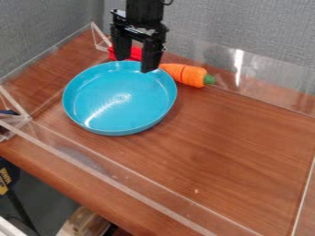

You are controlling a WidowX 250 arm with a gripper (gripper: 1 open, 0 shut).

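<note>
My black gripper [134, 53] is at the top centre, over the back of a blue round plate [120, 98]. Its two fingers stand apart, with nothing clearly seen between them. An orange carrot [181, 72] with a green top lies right of the gripper, behind the plate. A red object [113, 53] lies behind the gripper and is partly hidden by it.
The wooden table [222, 157] is clear at the right and front. Transparent walls edge it, with grey walls behind. A dark gap with cables is at the lower left.
</note>
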